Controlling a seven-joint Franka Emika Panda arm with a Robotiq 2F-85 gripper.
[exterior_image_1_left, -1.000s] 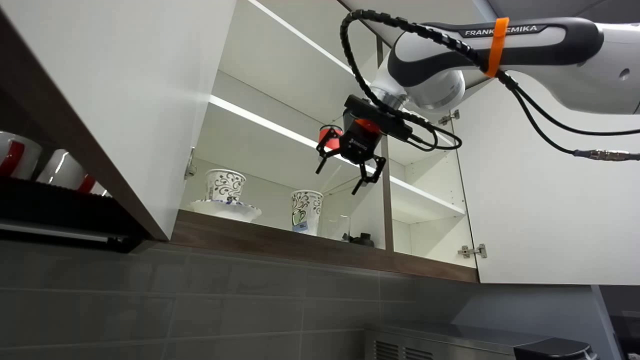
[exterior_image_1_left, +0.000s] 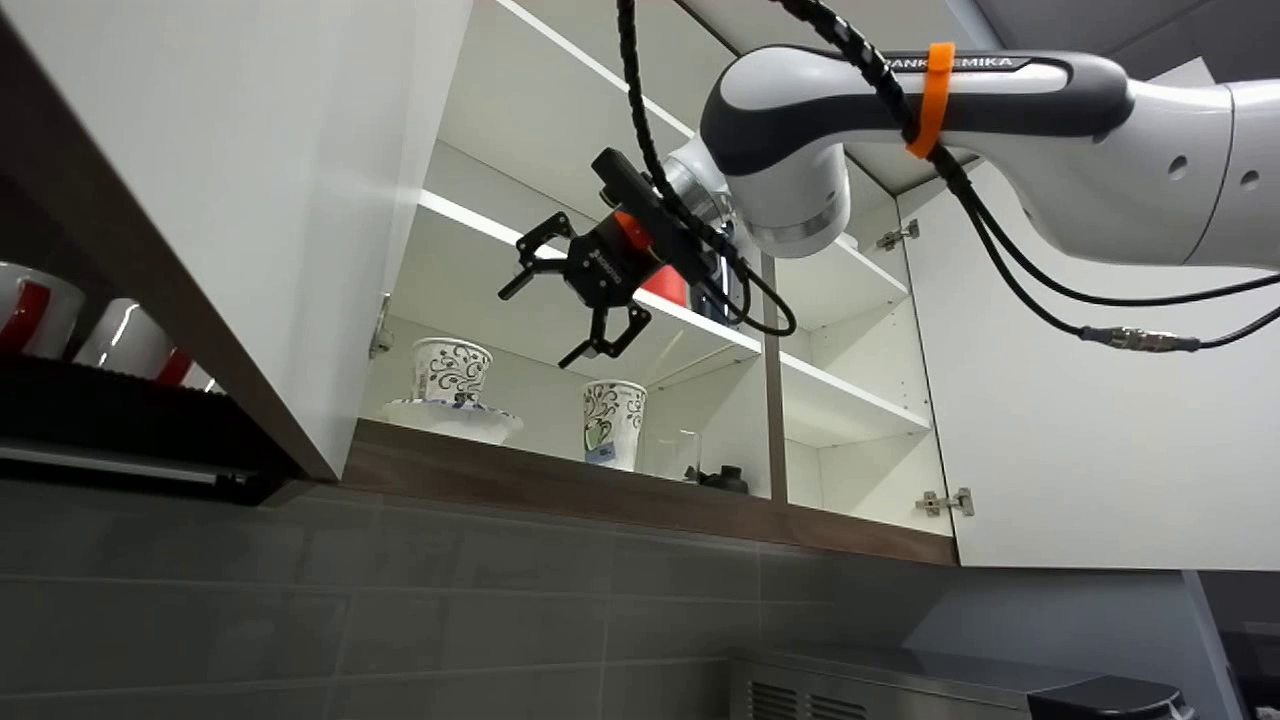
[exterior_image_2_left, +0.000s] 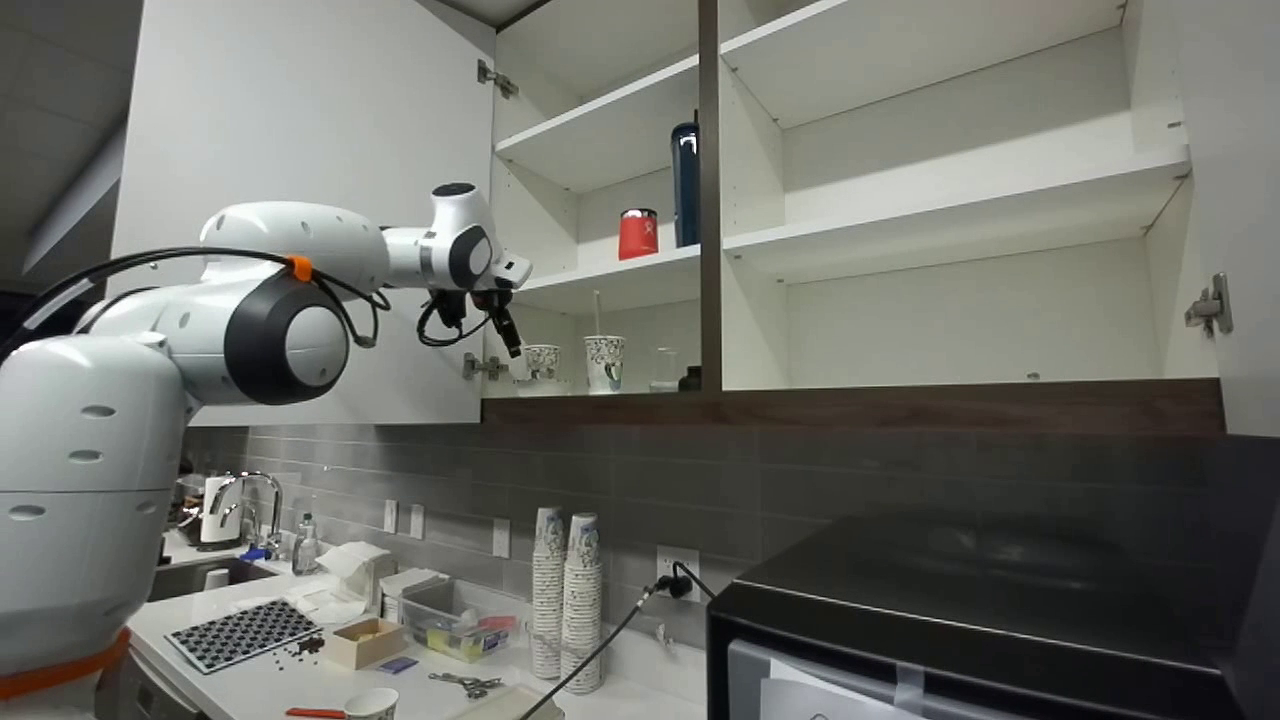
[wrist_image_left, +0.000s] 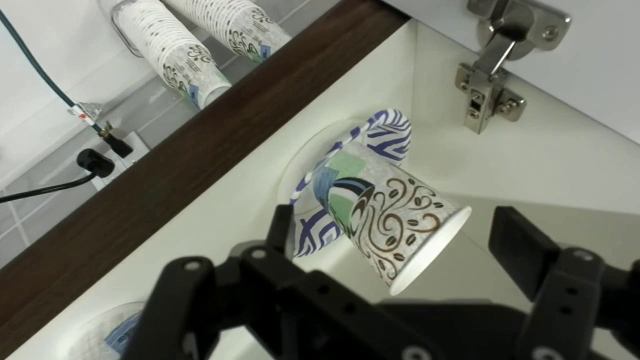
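Note:
My gripper (exterior_image_1_left: 536, 329) is open and empty, hanging in front of the open cabinet, up and to the right of a patterned paper cup (exterior_image_1_left: 453, 371). That cup stands on a paper plate or bowl (exterior_image_1_left: 450, 421) on the bottom shelf. In the wrist view the same cup (wrist_image_left: 399, 216) shows between the two spread fingers, apart from both, with the blue-striped plate (wrist_image_left: 390, 137) beneath it. A second paper cup (exterior_image_1_left: 613, 422) stands to the right on that shelf; exterior view 2 shows a stick (exterior_image_2_left: 597, 312) rising from it.
A clear glass (exterior_image_1_left: 684, 452) and a small dark object (exterior_image_1_left: 725, 480) are further right on the bottom shelf. The middle shelf above holds a red tumbler (exterior_image_2_left: 638, 234) and a dark bottle (exterior_image_2_left: 685, 180). An open door (exterior_image_1_left: 276, 180) bounds the left side.
The arm has moved left in exterior view 1, bringing the gripper nearer the cup on the plate and tilting it. It stays open, and the cups have not moved.

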